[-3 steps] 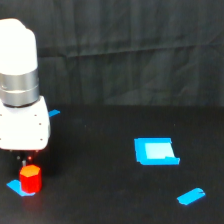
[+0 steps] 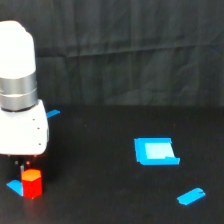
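Note:
A small red six-sided block [image 2: 32, 187] with a brighter orange top is low at the far left of the camera view. Just above and behind it is the gripper [image 2: 26, 165], its dark fingers hard to make out against the black surface. The white arm body [image 2: 22, 130] rises from there along the left edge. Whether the fingers touch the block or stand apart from it, I cannot tell.
Blue tape frames a white square [image 2: 158, 151] right of centre. A loose blue tape strip [image 2: 190, 197] lies at the lower right. More blue tape [image 2: 14, 186] shows beside the block. Between block and square the dark surface is bare.
The red block appears slightly lower and a little further right in the view. The arm has shifted slightly left. Both tape pieces on the right are unmoved.

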